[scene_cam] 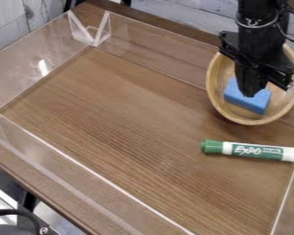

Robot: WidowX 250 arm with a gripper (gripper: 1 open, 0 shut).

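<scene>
My black gripper (pixel 253 64) is over the back part of a light wooden bowl (pixel 220 88) at the upper right, its fingertips shut with nothing visible between them. A blue block (pixel 245 98) lies in the bowl, just below and in front of the fingertips. A green and white Expo marker (pixel 248 150) lies on the wooden table (pixel 125 138) in front of the bowl.
Clear plastic walls (pixel 27 64) edge the table, with a clear bracket at the upper left. The middle and left of the table are empty. Dark cables are at the lower left.
</scene>
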